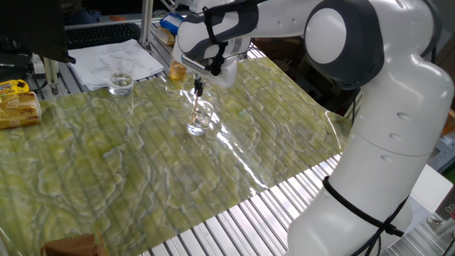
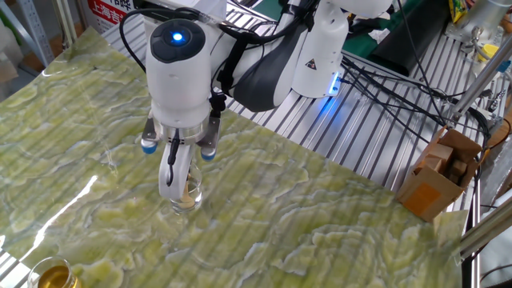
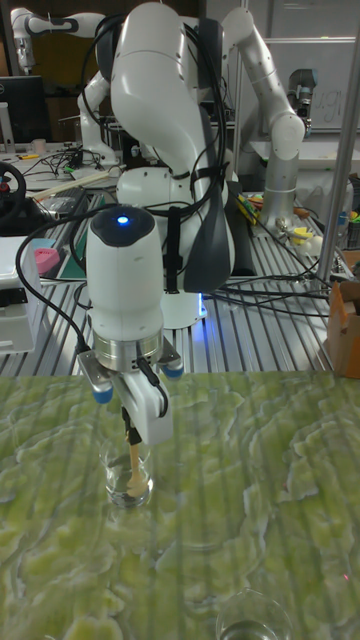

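Observation:
A clear glass [image 1: 200, 126] with clear liquid stands on the green marbled sheet. Over its mouth my gripper [image 1: 198, 88] points down, its dark fingers shut on a thin tan stick [image 1: 195, 108]. In exterior view 3 the stick [image 3: 135, 469] reaches down inside the glass [image 3: 115, 493], its lower end wider and near the liquid. The gripper [image 3: 132, 432] is just above the rim there. From exterior view 2 the glass [image 2: 189, 202] is partly hidden behind the white gripper body, and the fingertips do not show clearly.
Another clear glass [image 1: 121, 87] stands toward the back left. An amber-filled glass [image 1: 178, 71] is behind the gripper. A golden package [image 1: 19, 110] lies at the left edge, and a cardboard box [image 2: 438, 180] sits at the sheet's side. Much of the sheet is clear.

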